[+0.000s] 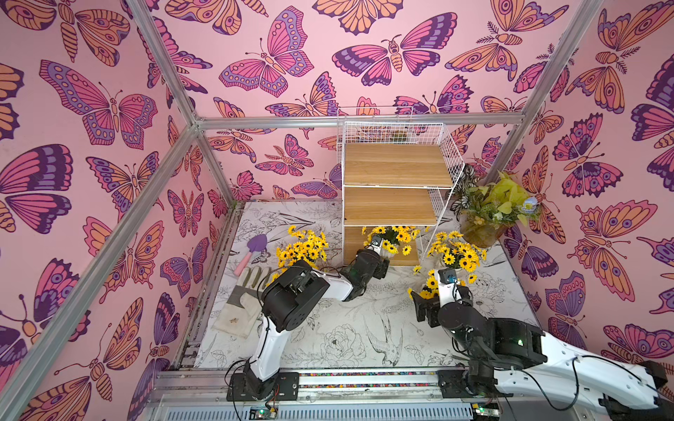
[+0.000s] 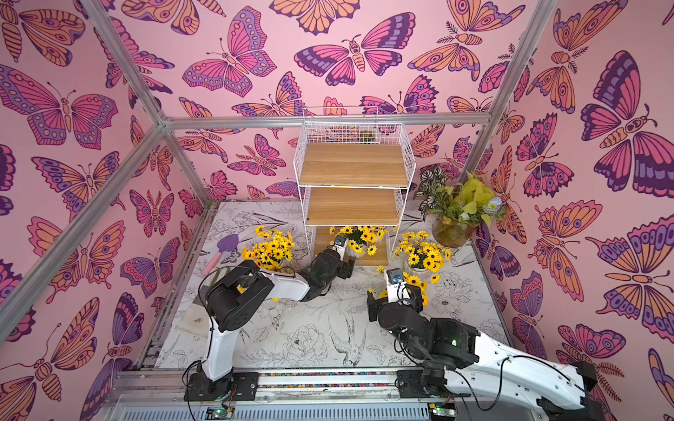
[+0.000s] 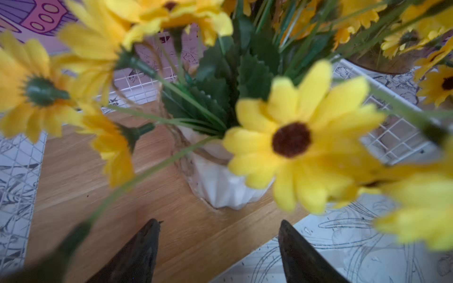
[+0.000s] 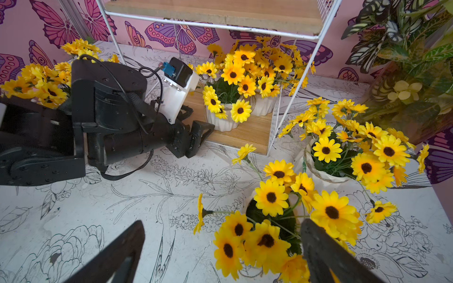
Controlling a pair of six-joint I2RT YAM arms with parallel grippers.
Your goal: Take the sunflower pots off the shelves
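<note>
On the bottom wooden shelf [image 3: 118, 198] stands a white ribbed pot [image 4: 220, 123] full of yellow sunflowers [image 3: 302, 141], a second white pot [image 4: 264, 105] close behind it. My left gripper is at the shelf's front, its fingers parted and the gap empty; the near pot stands just beyond the fingertips. My right gripper is open above the table, free of any pot. One sunflower pot [image 4: 320, 175] stands on the table right of the shelf. Sunflowers [image 4: 266, 240] of a nearer pot lie beyond my right finger, that pot mostly hidden.
More sunflowers [image 1: 302, 247] stand left of the rack, near a purple trowel [image 1: 257, 242] and a glove [image 1: 238, 315]. The upper shelf [image 1: 396, 165] and middle shelf [image 1: 388, 205] look clear. A leafy vase [image 1: 481, 230] stands at right. Table front is free.
</note>
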